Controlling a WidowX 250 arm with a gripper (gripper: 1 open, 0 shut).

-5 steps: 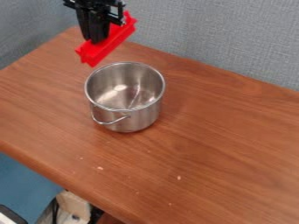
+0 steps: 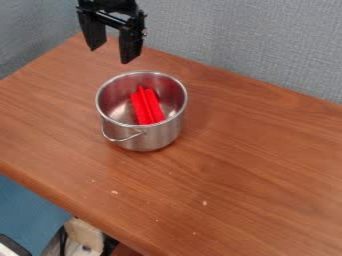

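Observation:
A steel pot [image 2: 171, 135] with a wire handle stands on the wooden table [image 2: 254, 170]. Inside it lies a bright red object [image 2: 147, 106], made of long bar shapes, resting low within the walls. My black gripper [image 2: 111, 36] hangs open above and behind the pot, at the top left of the camera view, with nothing between its fingers.
Grey textured walls [image 2: 241, 50] run along the back of the table. The right and front of the tabletop are clear apart from small specks. Past the left front edge are a blue surface and some objects at the bottom, too partial to name.
The red object has left my gripper and now lies inside the pot. My gripper is now empty and open, still above the back of the pot.

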